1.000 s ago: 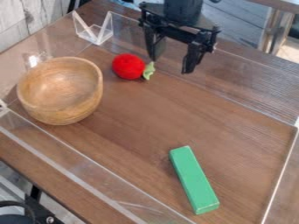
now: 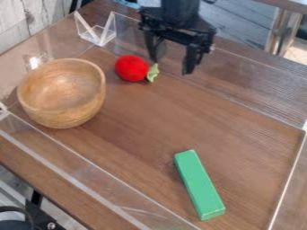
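Note:
A dark gripper [image 2: 173, 52] hangs over the back of the table, its two fingers spread wide with nothing seen between them. Below and left of it lies a red tomato-like object [image 2: 132, 67] with a green top. A wooden bowl [image 2: 63, 94] stands at the left. A green rectangular block [image 2: 199, 184] lies at the front right.
A clear angular plastic piece [image 2: 96, 29] sits at the back left. The wooden tabletop [image 2: 156, 135] is otherwise clear in the middle and at the right. Clear strips run along the front left and right edges.
The gripper has shifted slightly left and looks more blurred now. The objects on the table are unchanged.

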